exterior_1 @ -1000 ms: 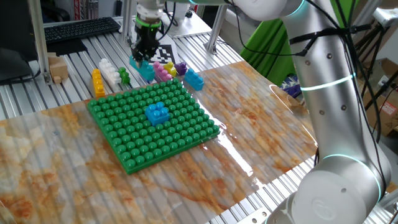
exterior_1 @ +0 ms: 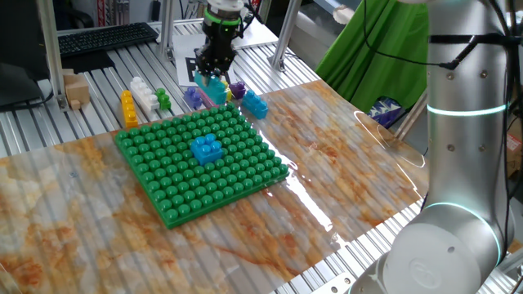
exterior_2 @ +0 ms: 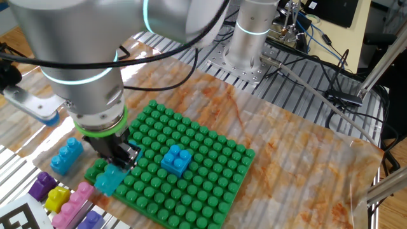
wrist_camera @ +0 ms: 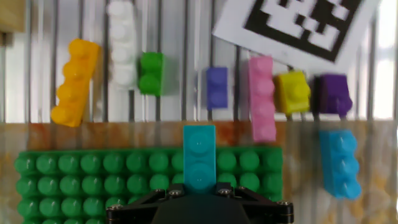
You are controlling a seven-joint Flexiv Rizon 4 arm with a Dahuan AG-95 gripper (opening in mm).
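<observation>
My gripper is shut on a teal brick (wrist_camera: pixel 199 152), which sticks out ahead of the fingers in the wrist view. In exterior view 2 the teal brick (exterior_2: pixel 110 179) hangs above the edge of the green baseplate (exterior_2: pixel 210 184). A small blue brick (exterior_1: pixel 207 149) sits near the middle of the baseplate (exterior_1: pixel 167 214), studs up. Behind the held brick, in exterior view 1, the gripper (exterior_1: pixel 215 72) partly covers the loose bricks at the plate's far side.
Beyond the plate lie loose bricks: orange (wrist_camera: pixel 76 83), white (wrist_camera: pixel 122 43), green (wrist_camera: pixel 151 73), violet (wrist_camera: pixel 217 88), pink (wrist_camera: pixel 262 98), yellow (wrist_camera: pixel 293 92), purple (wrist_camera: pixel 333 94) and blue (wrist_camera: pixel 340 163). A printed marker sheet (wrist_camera: pixel 234 23) lies behind them. The marbled board left of the plate is clear.
In exterior view 1 the gripper has moved to the right with the teal brick still held, now covering some of the loose bricks. The baseplate and its blue brick have stayed put.
</observation>
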